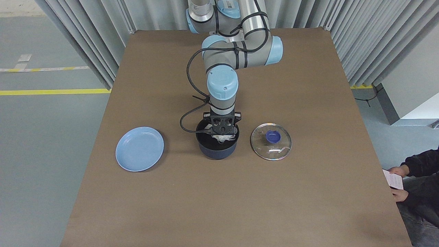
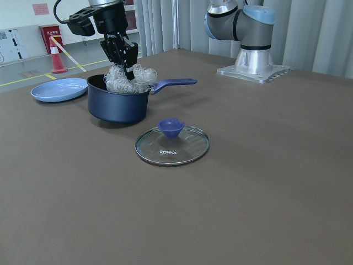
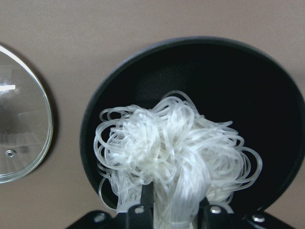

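Observation:
A clump of white noodles (image 3: pixel 167 148) hangs in the mouth of the dark blue pot (image 2: pixel 116 109), seen also above its rim in the left view. My gripper is shut on the noodles, which pass between its black fingers at the bottom of the wrist view. In the front view the gripper and arm cover much of the pot.
A blue plate (image 1: pixel 139 149) lies left of the pot. The glass lid (image 1: pixel 271 146) with a blue knob lies to its right. A person's hands (image 1: pixel 398 195) hold paper at the right table edge. The front of the table is clear.

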